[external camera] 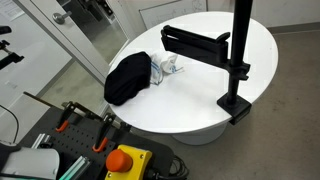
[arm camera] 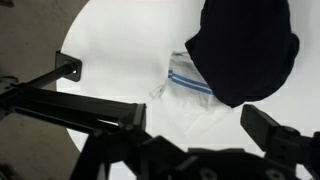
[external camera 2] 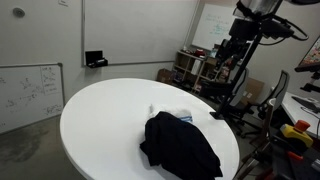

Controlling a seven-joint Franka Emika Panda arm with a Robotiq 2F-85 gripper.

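A black cloth point(external camera: 129, 77) lies bunched on the white round table point(external camera: 220, 95). Partly beneath or against it is a white cloth with blue stripes point(external camera: 165, 66). In the wrist view, the black cloth point(arm camera: 245, 50) fills the upper right, and the striped white cloth point(arm camera: 192, 95) shows in the middle. My gripper is open above the table, its two fingers wide apart, and the white cloth shows between them from above. Exterior view 2 has the black cloth point(external camera 2: 180, 147) at the near side, with the white cloth mostly hidden behind it.
A black stand point(external camera: 236, 70) is fixed at the table's edge, its horizontal bar reaching over the top. An orange-red button on a yellow box point(external camera: 125, 163) sits in the foreground. The table's left half point(external camera 2: 105, 125) is clear in exterior view 2.
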